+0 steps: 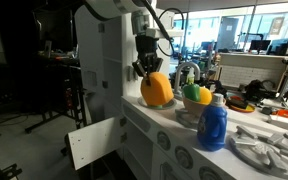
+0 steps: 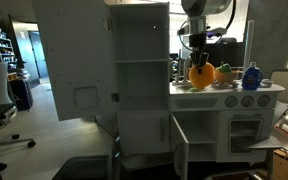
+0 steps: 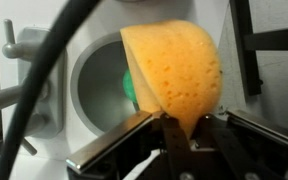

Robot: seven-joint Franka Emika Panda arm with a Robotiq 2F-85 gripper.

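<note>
An orange sponge (image 3: 176,70) with small pores fills the middle of the wrist view. My gripper is shut on its upper end. In exterior view 1 the sponge (image 1: 157,90) hangs upright beneath the gripper (image 1: 149,72), above the left part of the white counter. Exterior view 2 shows the sponge (image 2: 201,76) in front of the counter's back area. Under it in the wrist view lies a round grey sink basin (image 3: 87,88). Something green (image 3: 130,86) sits in the basin, mostly covered by the sponge.
A bowl (image 1: 195,100) with yellow and green items and a blue bottle (image 1: 213,122) stand right of the sponge. A faucet (image 3: 24,95) rises beside the basin. Below the counter, a cabinet door (image 1: 96,142) stands open.
</note>
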